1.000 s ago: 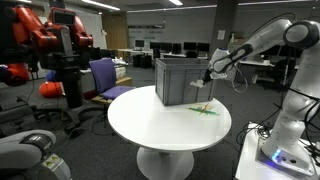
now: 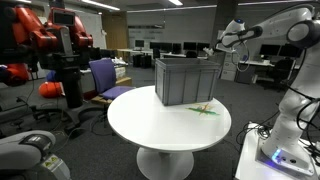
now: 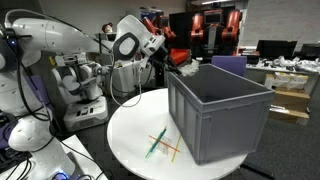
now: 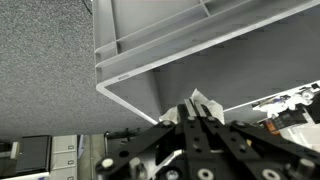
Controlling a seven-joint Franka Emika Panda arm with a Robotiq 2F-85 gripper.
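A piece of crumpled white cloth or paper (image 3: 187,70) hangs at the tip of my gripper (image 3: 175,68), beside the upper edge of a big grey bin (image 3: 220,130). My gripper is shut, and in the wrist view the white piece (image 4: 203,104) sticks out past the fingertips. The bin's rim (image 4: 140,73) crosses that same view, with the gripper close to one corner. From the first exterior view the gripper (image 2: 222,47) appears above and to the right of the bin. Its fingers are too small there to make out.
The bin stands open-topped on a round white table (image 3: 130,128). Beside it lie a green marker (image 3: 154,147) and thin orange sticks (image 3: 176,150). The table's side away from the bin is clear. A purple chair (image 2: 104,76) stands behind.
The arm has risen from low beside the bin to above its rim height, swinging somewhat to the right in the first exterior view. The white piece has come up with the gripper.
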